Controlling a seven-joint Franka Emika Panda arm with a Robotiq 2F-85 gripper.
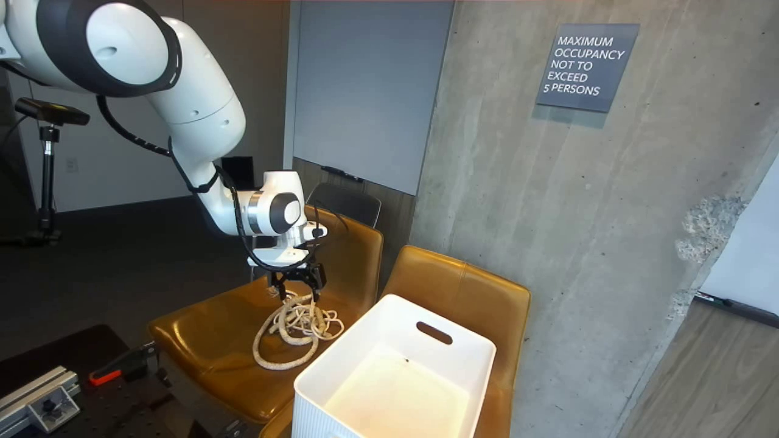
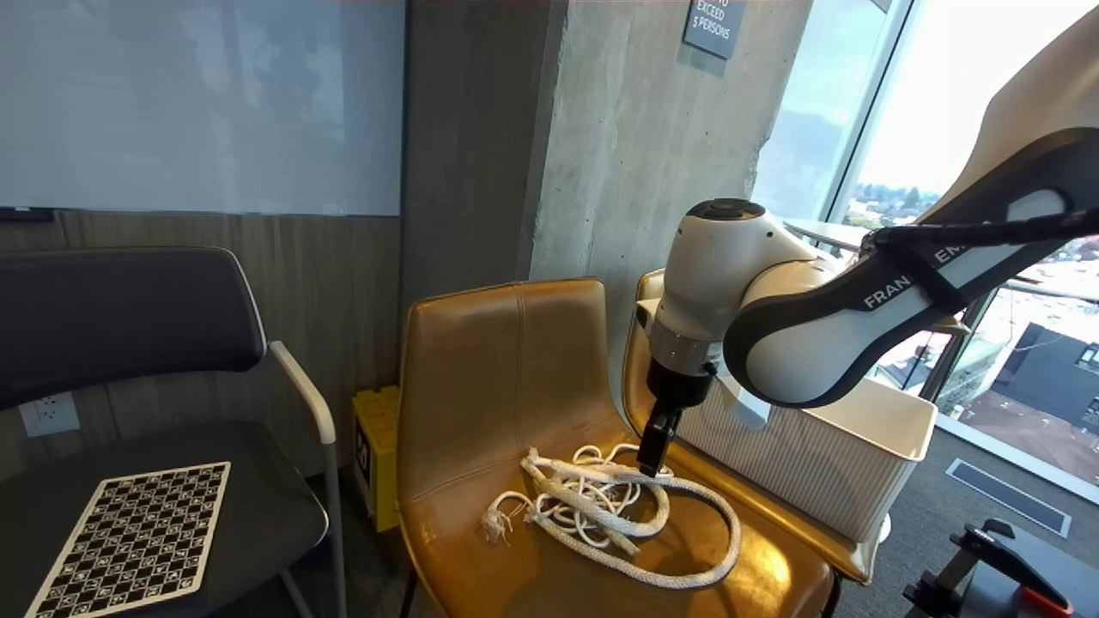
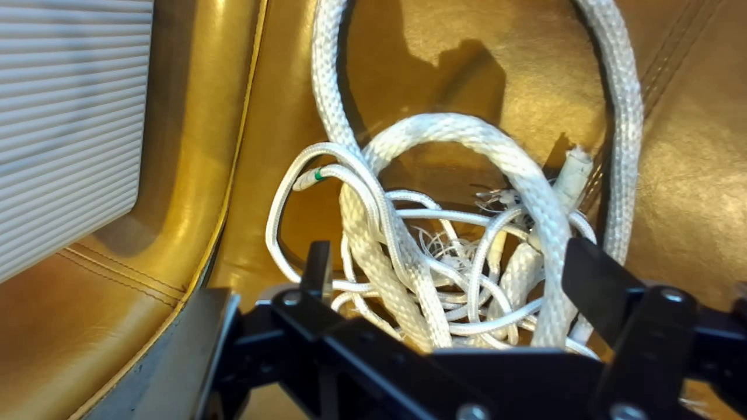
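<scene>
A tangled heap of white rope, thick braided lengths mixed with thinner cord, lies on the seat of a tan leather chair. Just over the heap, my gripper points down with its two black fingers wide apart. In the wrist view, loops of the thick rope and thin cord run between and beyond the fingers, but none is clamped. Exterior view 2 has the fingertips close above the rope; whether they touch it is unclear. The lower part of the heap is hidden behind the gripper body in the wrist view.
A white ribbed bin stands on the neighbouring tan chair, empty but for a tiny dark speck. A dark chair holding a checkered board is at the left in exterior view 2. A yellow box sits between chairs.
</scene>
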